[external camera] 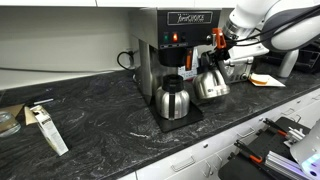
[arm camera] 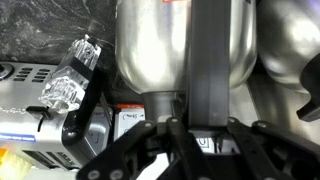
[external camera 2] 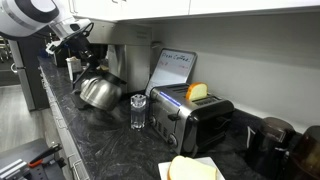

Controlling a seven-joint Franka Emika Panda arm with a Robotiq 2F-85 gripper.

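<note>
A shiny steel carafe (external camera: 211, 86) hangs tilted in the air, just right of the coffee maker (external camera: 180, 22). My gripper is shut on its black handle (arm camera: 209, 60); the steel body (arm camera: 143, 45) lies beyond the fingers in the wrist view. Exterior view 2 shows the same carafe (external camera 2: 101, 93) above the near-left part of the counter, clear of the surface. A second steel carafe (external camera: 173, 101) stands upright on the coffee maker's base.
A clear ribbed glass (external camera 2: 138, 110) stands on the counter, left of the toaster (external camera 2: 190, 120). Bread (external camera 2: 191, 169) lies on a white sheet in front. The counter (external camera: 95, 110) left of the coffee maker is mostly bare.
</note>
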